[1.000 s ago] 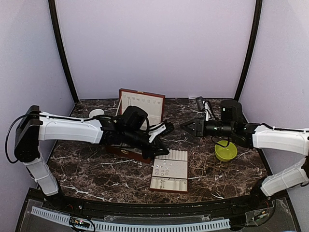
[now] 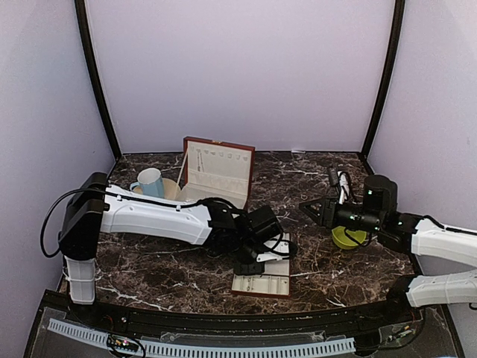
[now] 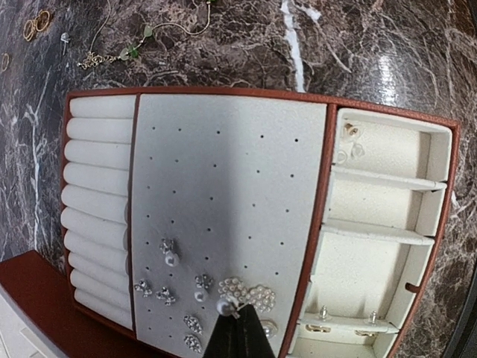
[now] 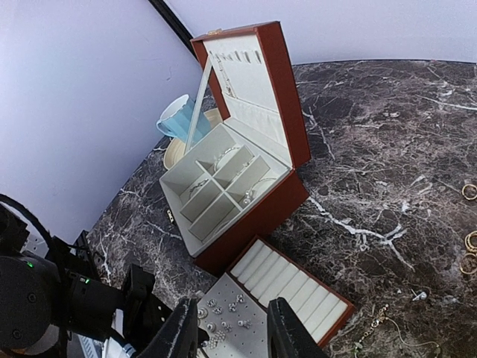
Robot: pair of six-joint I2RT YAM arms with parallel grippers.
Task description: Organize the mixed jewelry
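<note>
A removable tray (image 3: 235,92) lies flat, with a dotted earring pad between ring rolls (image 3: 97,175) and small compartments (image 3: 373,201). Over the pad's near part, my left gripper is shut, with a pearl earring (image 3: 226,306) at its tips, apparently pinched by its thin stem. Several silver and pearl earrings (image 3: 166,295) and a pearl flower earring (image 3: 261,298) sit around it. My right gripper stands open and empty, above the table right of the tray. The open jewelry box (image 4: 283,112) holds bracelets in its sections.
Gold rings (image 3: 36,24) and a chain with green leaves (image 3: 134,51) lie loose on the marble. A lime bowl (image 2: 345,238) stands under the right arm. Behind the left arm is a blue mug (image 2: 150,183). Open table lies at the back right.
The left gripper has moved from beside the box towards the front right, over the tray's pad. The right arm has shifted slightly to the right and forward.
</note>
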